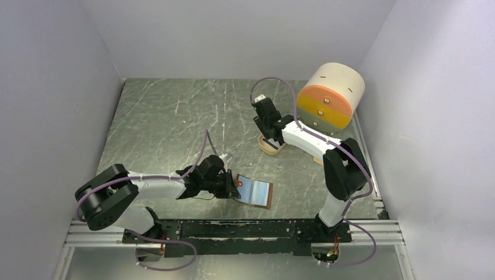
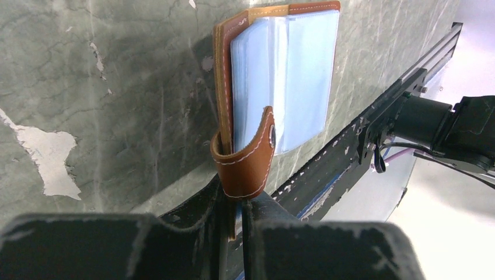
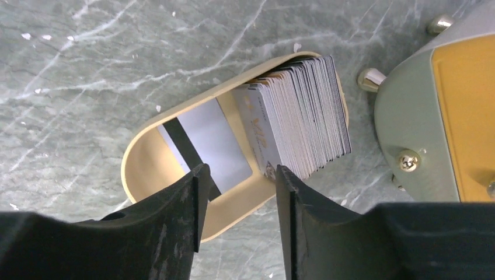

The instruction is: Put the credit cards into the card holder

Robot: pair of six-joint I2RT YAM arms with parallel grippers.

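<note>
A brown leather card holder [image 1: 257, 193] lies spread at the table's front, its clear sleeves [image 2: 309, 76] looking bare. My left gripper is shut on its near edge, beside the leather snap strap [image 2: 248, 166]. A cream oval box [image 3: 131, 160] holds a packed row of credit cards [image 3: 306, 114] standing on edge. One pale card [image 3: 219, 140] with a black stripe lies flat in the box's emptier half. Over that box, my right gripper stands part open, nothing between its fingers; the left fingertip overlaps the flat card in view.
A rounded cabinet [image 1: 330, 96] with orange, yellow and grey-green drawers stands just right of the box, its knobs [image 3: 408, 160] close to the right gripper. The left and back left of the marble table are clear.
</note>
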